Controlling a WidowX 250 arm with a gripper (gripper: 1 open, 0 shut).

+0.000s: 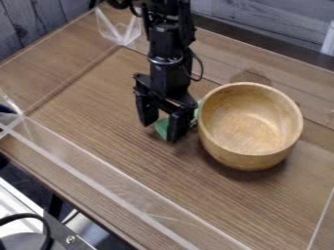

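My black gripper point(164, 112) is low over the table, at a green object point(170, 127) that lies just left of a large light wooden bowl point(255, 127). The gripper is open, its fingers around or over the green object, which they mostly hide; whether they touch it I cannot tell.
The wooden table point(92, 146) is mostly bare to the left and in front. Its left edge has a clear plastic guard, with a black cable at the lower left. Pale wall boards stand behind.
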